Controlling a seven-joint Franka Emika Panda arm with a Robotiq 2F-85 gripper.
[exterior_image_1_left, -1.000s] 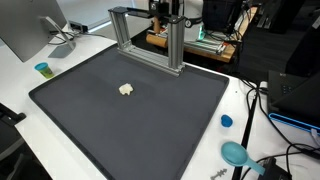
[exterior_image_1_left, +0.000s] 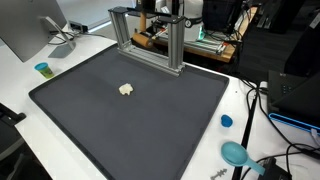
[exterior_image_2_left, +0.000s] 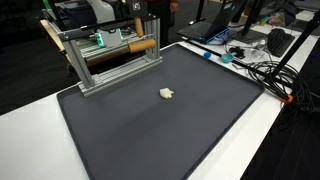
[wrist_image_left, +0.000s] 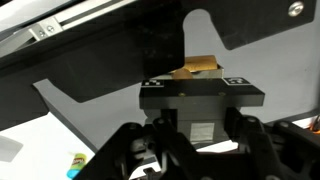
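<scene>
A wooden, orange-brown tool that looks like a mallet or hammer (exterior_image_2_left: 143, 45) is beside the metal rack at the table's edge, with a horizontal piece below a short upright one. In exterior view 1 the orange-brown piece (exterior_image_1_left: 145, 42) shows tilted left of the rack's post. My gripper is shut on it in the wrist view, with light brown wood (wrist_image_left: 203, 63) visible just beyond the marked fingertips. The gripper is mostly cut off at the top of both exterior views. How firmly the tool rests on the rack cannot be made out.
The metal rack (exterior_image_2_left: 105, 78) stands along one edge of the dark tabletop (exterior_image_2_left: 180, 130). A small pale piece (exterior_image_1_left: 126, 89) lies on the otherwise clear top. A green-blue cup (exterior_image_1_left: 43, 70), blue object (exterior_image_1_left: 226, 121) and turquoise ladle-like item (exterior_image_1_left: 240, 157) lie around it.
In exterior view 1 the orange-brown tool has shifted left, away from the rack's post, and looks more tilted. The tabletop items have not moved.
</scene>
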